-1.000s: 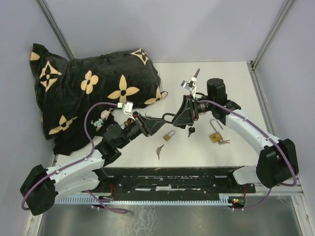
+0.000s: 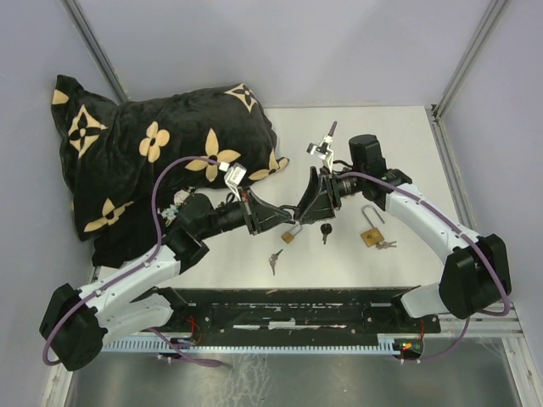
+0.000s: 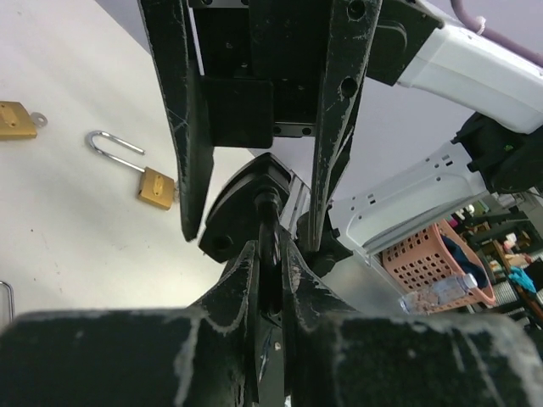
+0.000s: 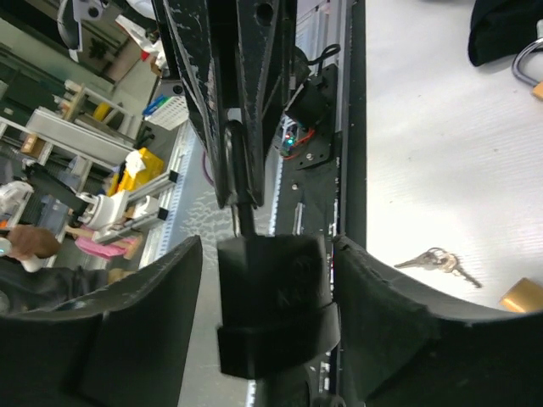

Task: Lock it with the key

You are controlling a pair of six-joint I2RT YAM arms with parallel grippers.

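In mid-air at the centre of the top view my two grippers meet. My left gripper (image 2: 280, 215) is shut on a black shackle (image 3: 268, 212), seen vertical between its fingers in the left wrist view. A dark lock body (image 4: 273, 288) sits between the fingers of my right gripper (image 2: 311, 210), the shackle entering it; whether those fingers grip it is unclear. A small black-headed key (image 2: 325, 230) hangs in the air below the right gripper.
Brass padlocks (image 2: 371, 237) and silver keys (image 2: 274, 261) lie on the board (image 2: 399, 271). A dark patterned cloth (image 2: 170, 127) fills the back left.
My left gripper has moved rightward, closer to the right one, with the shackle. The right gripper has shifted slightly left and down in the top view.
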